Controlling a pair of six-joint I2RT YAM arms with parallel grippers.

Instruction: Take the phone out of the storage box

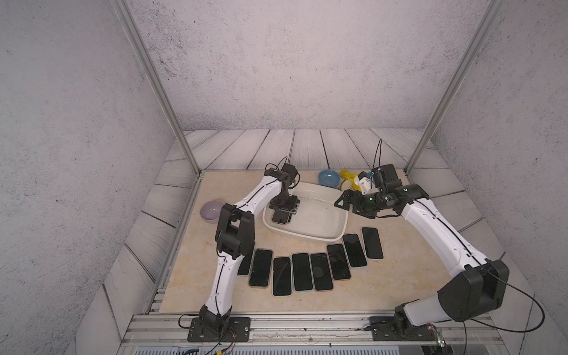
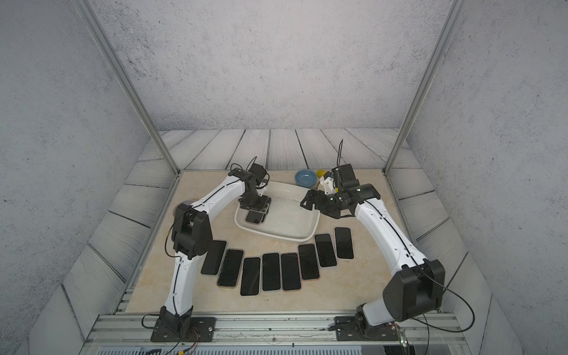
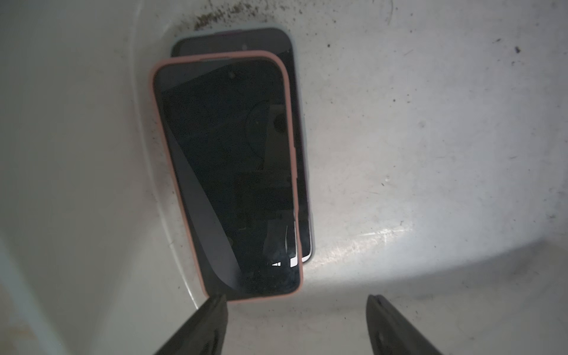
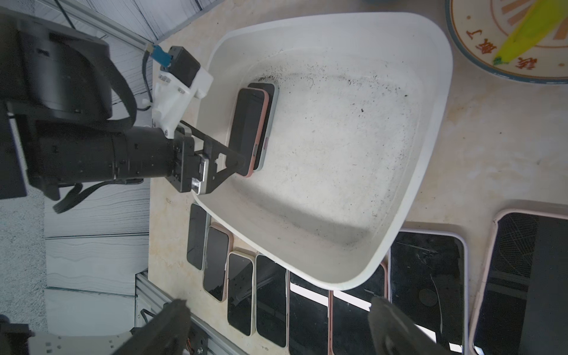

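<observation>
Inside the white storage box (image 1: pixel 319 226), a pink-rimmed phone (image 3: pixel 230 177) lies slightly askew on top of another dark phone (image 3: pixel 304 195), against the left wall. My left gripper is over the box, its fingers parted at the near end of this stack. Only box surface shows between them, and both phones rest flat. In the right wrist view, one left finger (image 4: pixel 233 162) overlaps the lower end of the pink-rimmed phone. My right gripper hangs by the box's right side with its fingers apart, nothing held between them.
Several phones (image 2: pixel 271 271) lie in an arc in front of the box. A blue bowl (image 1: pixel 329 178) stands behind it, a purple bowl (image 1: pixel 212 211) to its left. A plate (image 4: pixel 514 41) with something yellow sits behind right. The right half of the box is empty.
</observation>
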